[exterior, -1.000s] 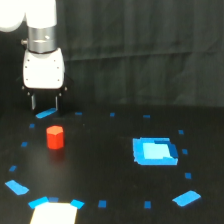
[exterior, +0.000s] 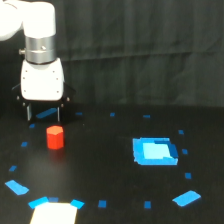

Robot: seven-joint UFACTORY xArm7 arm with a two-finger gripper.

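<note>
A white robot arm hangs at the left, its gripper (exterior: 43,105) pointing down just above and behind a red hexagonal block (exterior: 55,137) on the dark table. The gripper's dark fingers stand apart, with nothing visible between them. A blue square with a light centre (exterior: 136,153) lies to the right on the table.
Strips and small squares of blue tape mark the dark table (exterior: 110,180). A pale square object (exterior: 53,212) lies at the near left edge. The middle and right of the table are mostly clear. A dark curtain closes the back.
The arm has come down a little, bringing the gripper closer to the red block. The block has not moved.
</note>
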